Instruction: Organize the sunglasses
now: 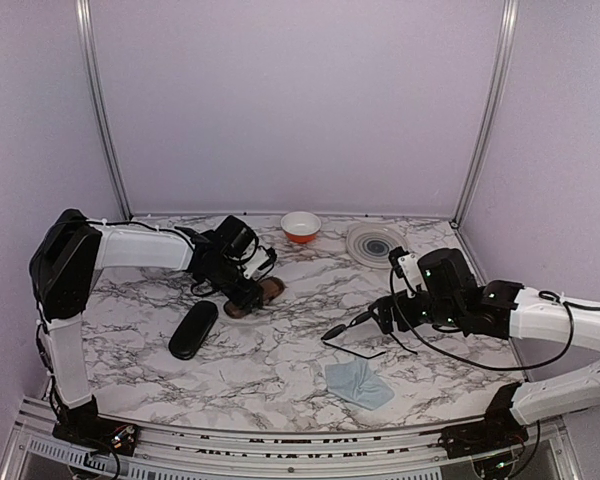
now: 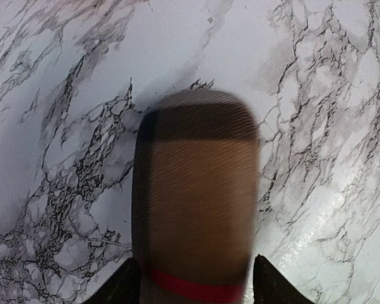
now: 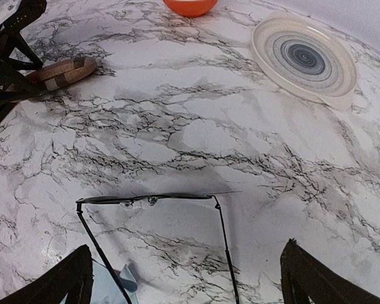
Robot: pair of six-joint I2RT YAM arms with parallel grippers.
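The sunglasses (image 1: pixel 348 325) lie unfolded on the marble table; in the right wrist view their thin dark frame (image 3: pixel 149 198) is seen nearly edge-on, temples toward the camera. My right gripper is open, its fingers spread wide around the temples. A brown case (image 2: pixel 199 190) with a red band lies under my left gripper. The left fingers (image 2: pixel 126 282) stand close along both sides of it; whether they press on it cannot be told. To its left rests a black elongated case (image 1: pixel 194 330). A light blue cloth (image 1: pixel 358 383) lies in front of the sunglasses.
An orange-and-white bowl (image 1: pixel 301 226) stands at the back centre, with a round translucent lid or dish (image 1: pixel 376 244) to its right. Marble between the two arms is bare. Walls close the back and both sides.
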